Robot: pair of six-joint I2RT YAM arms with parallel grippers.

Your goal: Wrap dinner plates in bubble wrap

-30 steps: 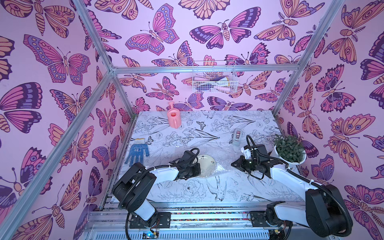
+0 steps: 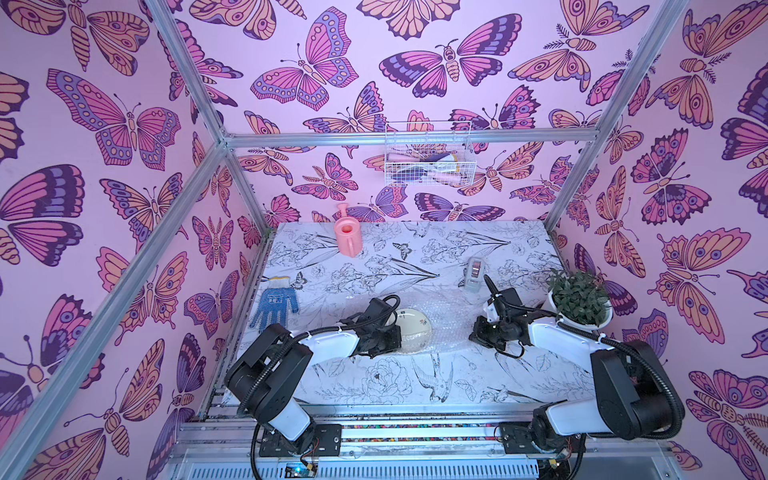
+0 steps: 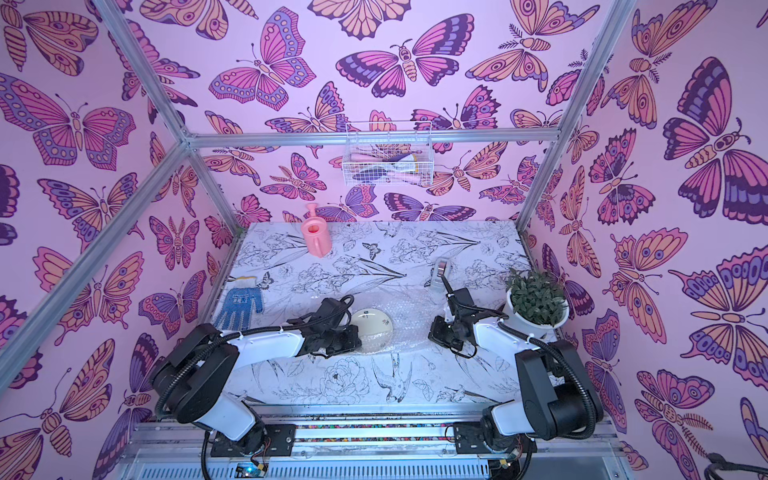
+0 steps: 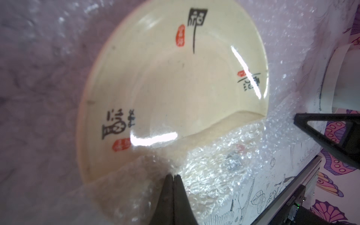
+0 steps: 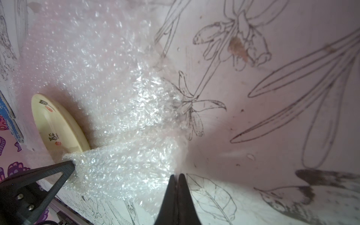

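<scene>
A cream dinner plate (image 4: pixel 180 86) with red and black characters lies face up on bubble wrap (image 5: pixel 112 75). In the left wrist view, a fold of the wrap (image 4: pixel 225 161) covers the plate's near rim. My left gripper is shut at this fold; whether any film is pinched is hidden. To the right of the plate, my right gripper is shut, its tips against the edge of the fold. No film shows clearly between them. From above, the left gripper (image 2: pixel 397 340) hides the plate's left side.
A tape dispenser (image 2: pixel 475 272) stands behind the right gripper. The potted plant (image 2: pixel 579 300) is close to the right arm. At the left lies a blue glove (image 2: pixel 276 304), and a pink watering can (image 2: pixel 348 236) stands at the back. The front of the table is clear.
My right arm has shifted slightly: its gripper is lower and further toward the front than about a second ago. The left arm has stayed in place.
</scene>
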